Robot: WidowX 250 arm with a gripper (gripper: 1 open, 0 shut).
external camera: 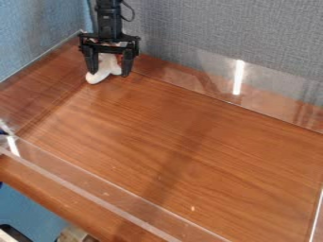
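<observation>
My black gripper [109, 62] hangs at the back left of the wooden table, its fingers apart and open. A white object [98, 75] lies on the table beneath and between the fingers; it is partly hidden by the gripper, and I cannot tell whether they touch it.
The wooden table [177, 151] is bare across the middle and right, with clear low edging along its sides. A grey textured wall [240, 38] stands at the back, a blue surface at the left.
</observation>
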